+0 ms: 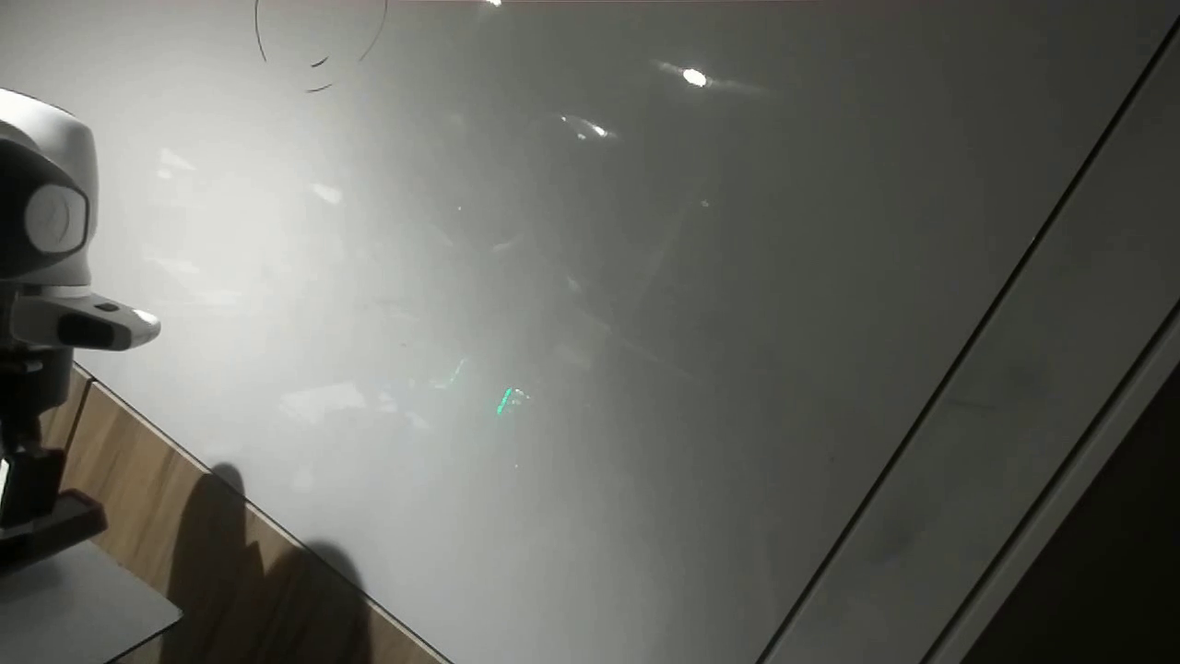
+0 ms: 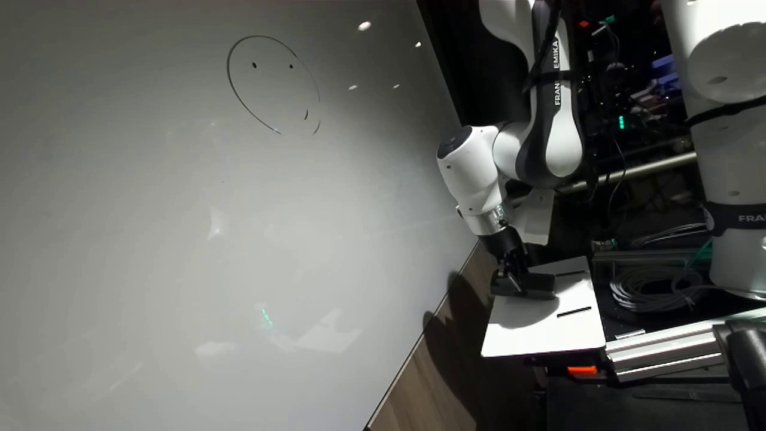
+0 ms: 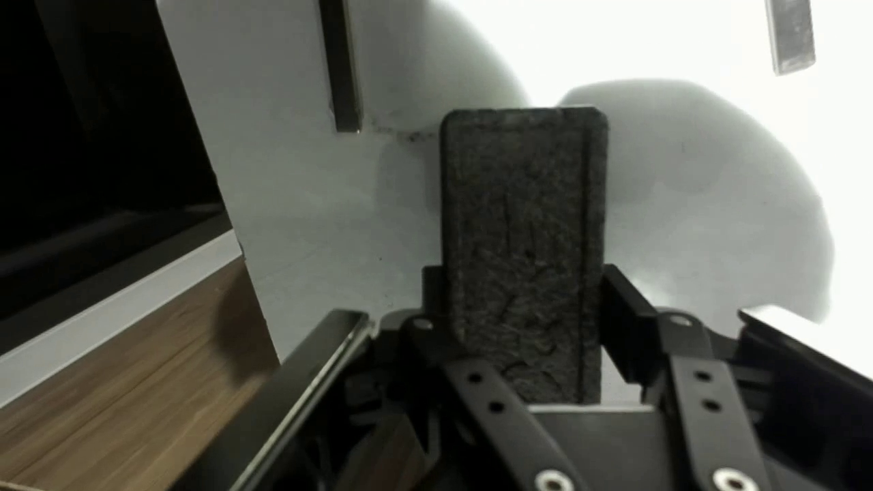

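Observation:
A dark grey, felt-like rectangular eraser (image 3: 524, 237) is held between the gripper's fingers in the wrist view. My gripper is shut on its two long sides. From the second exterior view, the gripper (image 2: 513, 269) points down with the dark eraser (image 2: 535, 286) low over a white tray board (image 2: 520, 341); whether they touch, I cannot tell. The whiteboard (image 2: 179, 251) carries a drawn face (image 2: 231, 80) with a partly broken outline, two eyes and a bit of mouth. In the first exterior view the gripper is only partly visible at the left edge.
Two dark strips are fixed on the tray board. A wood-toned panel (image 2: 409, 388) runs below the whiteboard. My arm's own base (image 2: 736, 158) and coiled cables (image 2: 657, 287) stand to the right.

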